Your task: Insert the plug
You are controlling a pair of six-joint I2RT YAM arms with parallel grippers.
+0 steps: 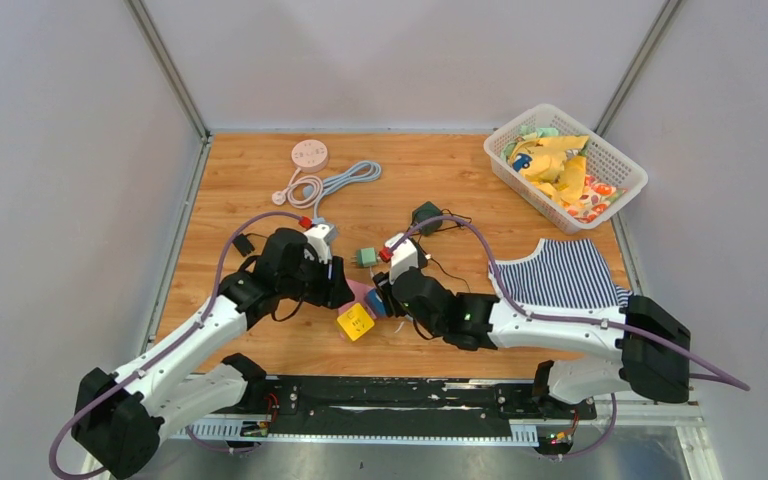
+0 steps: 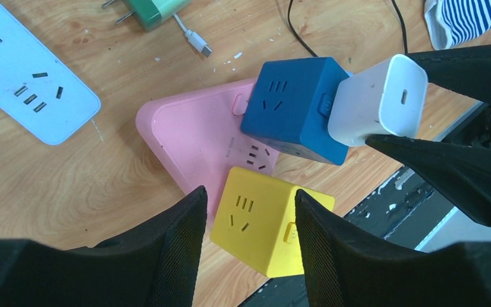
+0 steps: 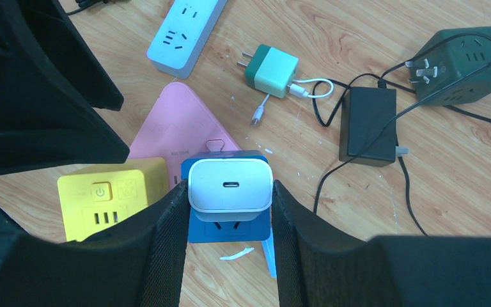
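My right gripper holds a white plug-like adapter over the blue cube socket; in the left wrist view the adapter (image 2: 371,105) sits against that socket's (image 2: 284,109) side face, whether inserted I cannot tell. The blue cube rests on the pink triangular power strip (image 2: 192,134), beside the yellow cube socket (image 2: 252,217). My left gripper stands open above the pink strip and yellow cube, nothing between its fingers.
A white power strip (image 2: 25,83), green charger (image 3: 272,70), dark adapter (image 3: 364,121), dark green cube (image 3: 460,70) and loose cables lie behind. A striped cloth (image 1: 560,275) and basket (image 1: 565,170) are at the right.
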